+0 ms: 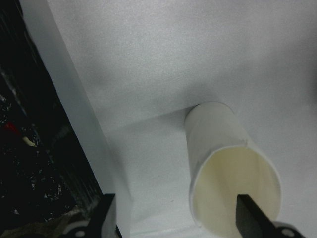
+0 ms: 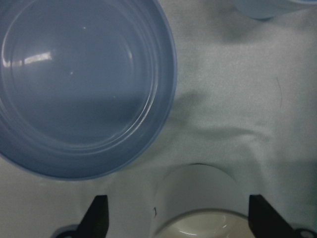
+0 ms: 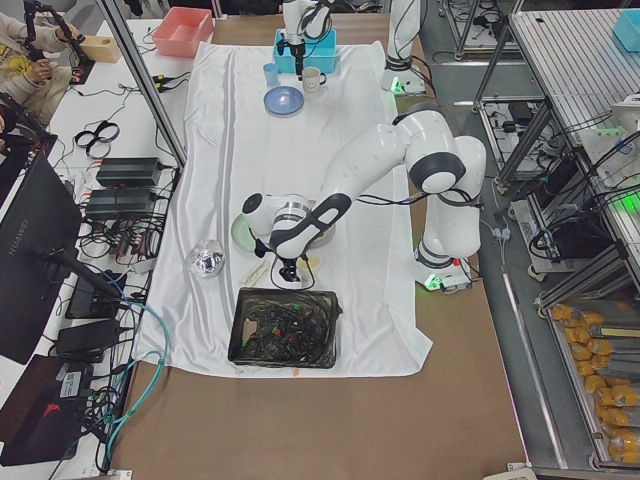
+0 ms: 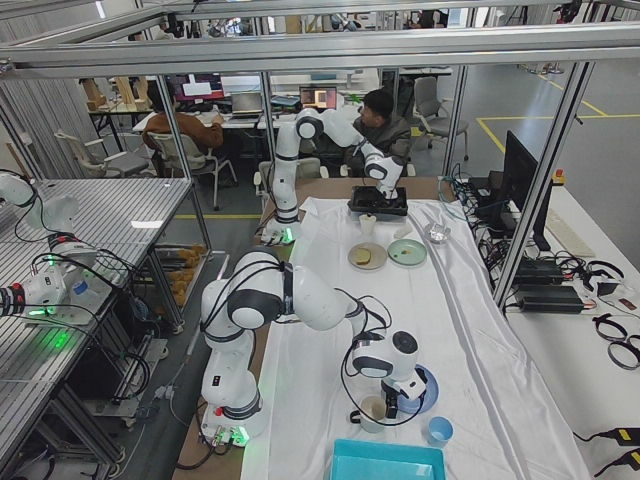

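My left gripper hangs open over a white paper cup beside the black tray; in the left wrist view the cup's mouth is low, between and just beyond the fingertips. My right gripper is open above a white mug, close by the blue plate. A light-blue cup stands beside them.
A green plate, a beige plate with a yellow item, and a crumpled silver object lie near the left arm. A turquoise bin is by the right arm. The white cloth's middle is clear.
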